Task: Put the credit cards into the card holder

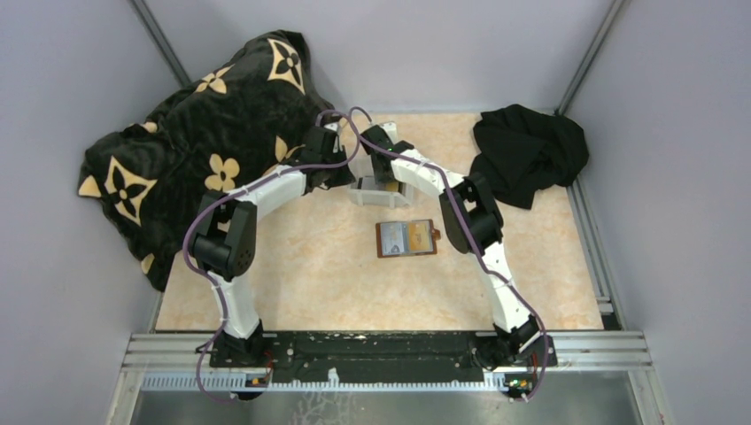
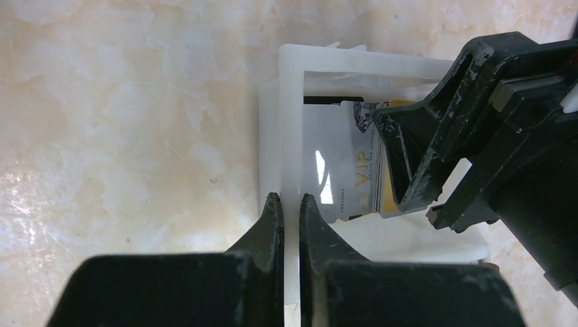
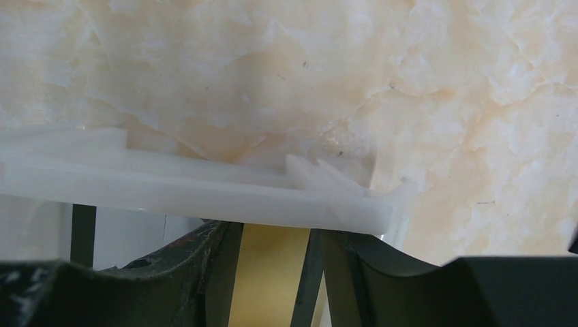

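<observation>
A white translucent box [image 1: 379,198] at the back centre holds several cards, a silver VIP card [image 2: 334,157] and a gold card [image 3: 269,272] among them. My left gripper is shut on the box's left wall. My right gripper stands open over the cards inside, its fingertips either side of the gold card; in the left wrist view it covers the box's right part. A brown card holder [image 1: 407,239] with a silver and a gold card on it lies in front of the box.
A patterned dark blanket [image 1: 159,177] fills the back left. A black cloth [image 1: 522,155] lies at the back right. The front of the tabletop [image 1: 372,301] is clear.
</observation>
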